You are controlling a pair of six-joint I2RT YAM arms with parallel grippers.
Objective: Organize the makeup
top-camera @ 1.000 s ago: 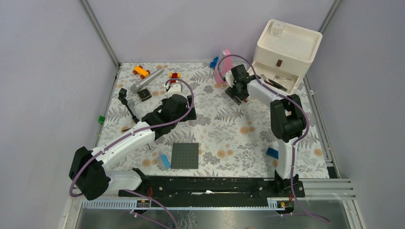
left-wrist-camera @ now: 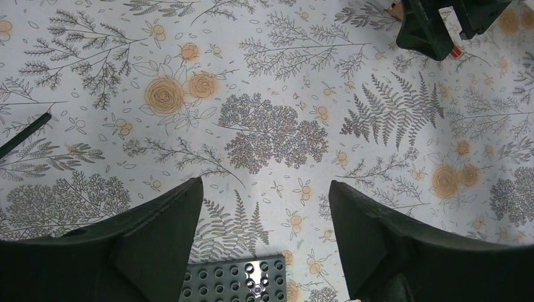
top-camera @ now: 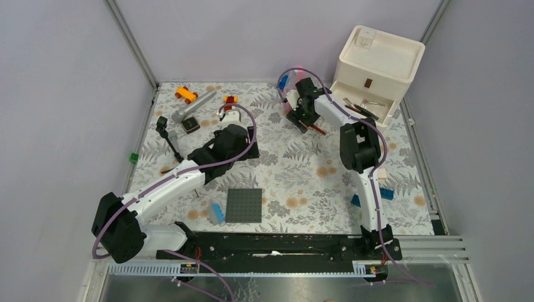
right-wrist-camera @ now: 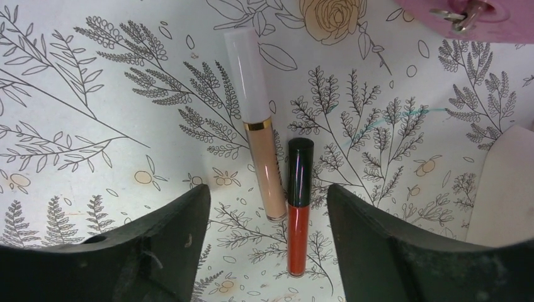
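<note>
Two slim lip tubes lie side by side in the right wrist view: a nude gloss (right-wrist-camera: 264,170) with a white cap and a red one (right-wrist-camera: 297,236) with a black cap. My right gripper hovers over them, open, a finger to either side. Its arm reaches to the back right, beside the white drawer unit (top-camera: 380,56), whose open drawer holds a few slim items. My left gripper is open over bare patterned table at the left middle, with nothing between its fingers.
A pink object (right-wrist-camera: 466,16) stands behind the right gripper. Toy vehicles (top-camera: 186,94), a silver cylinder (top-camera: 192,108) and a black case (top-camera: 190,124) sit back left. A grey baseplate (top-camera: 244,206) lies at the front; the table's centre is clear.
The right arm has moved toward the back and left, toward the pink object. The left arm looks unchanged.
</note>
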